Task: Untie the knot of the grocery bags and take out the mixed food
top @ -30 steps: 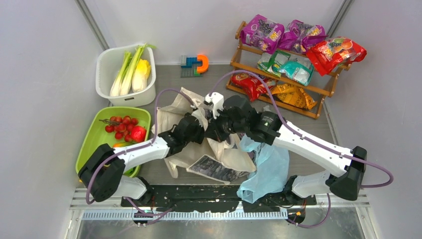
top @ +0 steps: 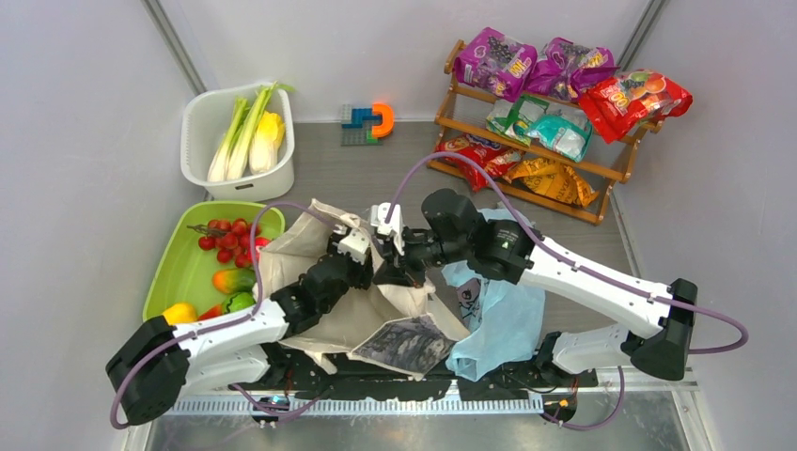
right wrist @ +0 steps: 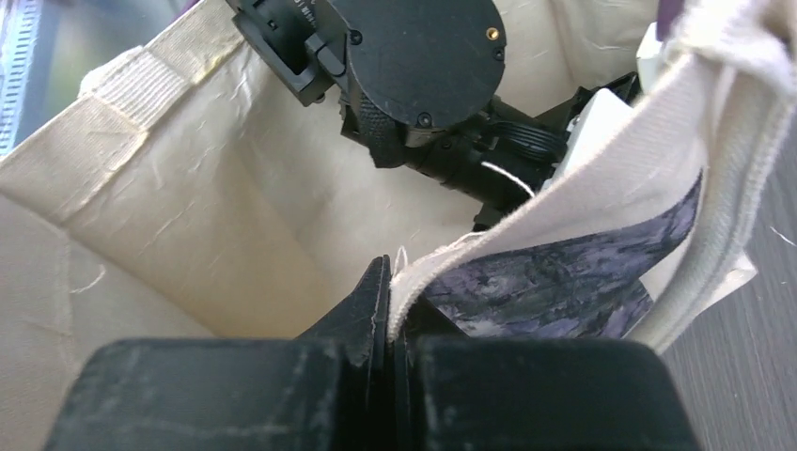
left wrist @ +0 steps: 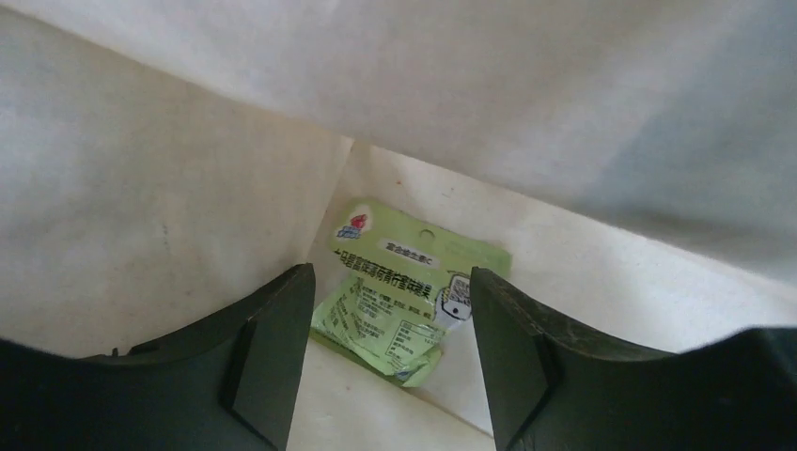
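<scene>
A cream canvas bag (top: pixel 315 324) lies mid-table. My left gripper is inside it, fingers apart and framing a light green packet (left wrist: pixel 395 263) on the bag's floor; I cannot see it holding anything. My right gripper is shut on the bag's pale rim (right wrist: pixel 583 207), with the left wrist visible beyond. A crumpled light blue plastic bag (top: pixel 498 338) lies to the right.
A green tray (top: pixel 169 272) of produce and a white basket (top: pixel 197 141) of vegetables stand left. A wooden rack (top: pixel 611 193) of snack packs is back right; a toy (top: pixel 362 122) lies at the back.
The canvas bag has shifted toward the front edge. My left arm has moved a little toward the front and left in the top view since about a second ago; the right gripper has moved slightly left.
</scene>
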